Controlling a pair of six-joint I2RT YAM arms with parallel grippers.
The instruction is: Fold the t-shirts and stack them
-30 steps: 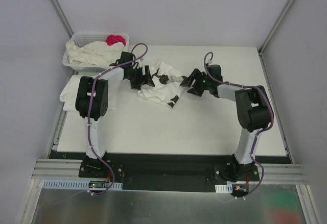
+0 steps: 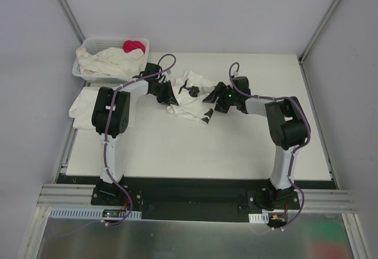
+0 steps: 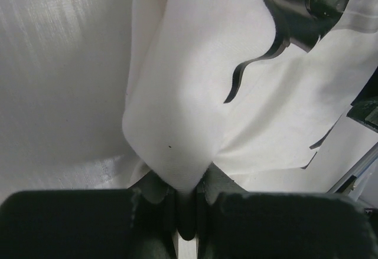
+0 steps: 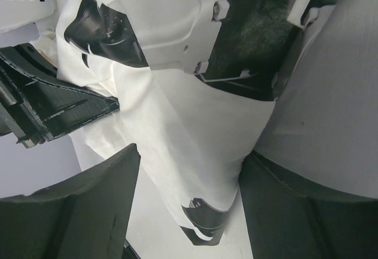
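A white t-shirt with black print (image 2: 192, 100) lies crumpled on the table between my two arms. My left gripper (image 2: 172, 100) is shut on its left edge; in the left wrist view the white cloth (image 3: 183, 129) gathers to a pinch between the fingertips. At the shirt's right side, my right gripper (image 2: 211, 99) is part open, its fingers (image 4: 112, 194) standing on both sides of a bunched strip of shirt (image 4: 195, 153). The right wrist view shows this cloth between the fingers without a clear squeeze on it.
A white basket (image 2: 75, 69) at the back left holds cream cloth (image 2: 109, 62) and a red piece (image 2: 134, 45). A flat white folded cloth (image 2: 84, 107) lies in front of it, partly under the left arm. The table's front and right are bare.
The left gripper has closed on the shirt and shifted slightly right. The right gripper has moved a little left, over the shirt's right side. The shirt has shifted slightly right.
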